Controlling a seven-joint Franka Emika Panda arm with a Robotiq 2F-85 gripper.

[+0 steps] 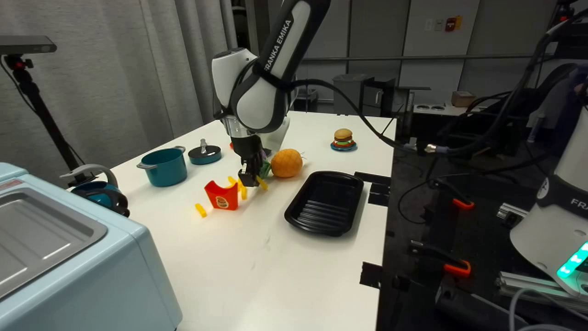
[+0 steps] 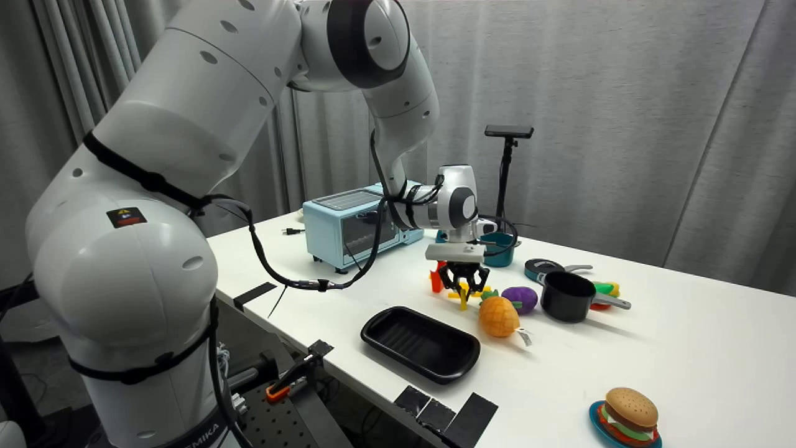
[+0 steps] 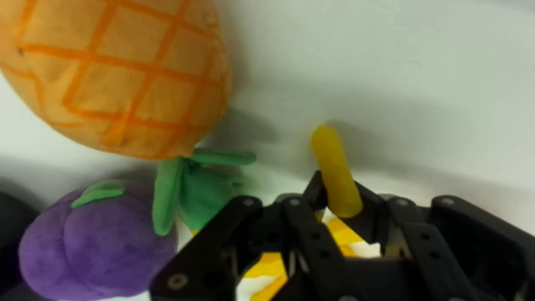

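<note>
A single yellow fry is pinched at one end between the black fingertips of my gripper, its free end pointing away over the white table. In exterior view 1 the gripper is low over the table, just behind the red fries box, with the held fry beside its tip. More yellow fries lie under and behind the fingers in the wrist view. One loose fry rests left of the box. Whether the held fry touches the table is hard to tell.
Close beside the gripper are an orange plush pineapple and a purple plush vegetable. A black tray sits near the table edge. Pots stand at the back, a blue toaster oven at the side. The table's front is clear.
</note>
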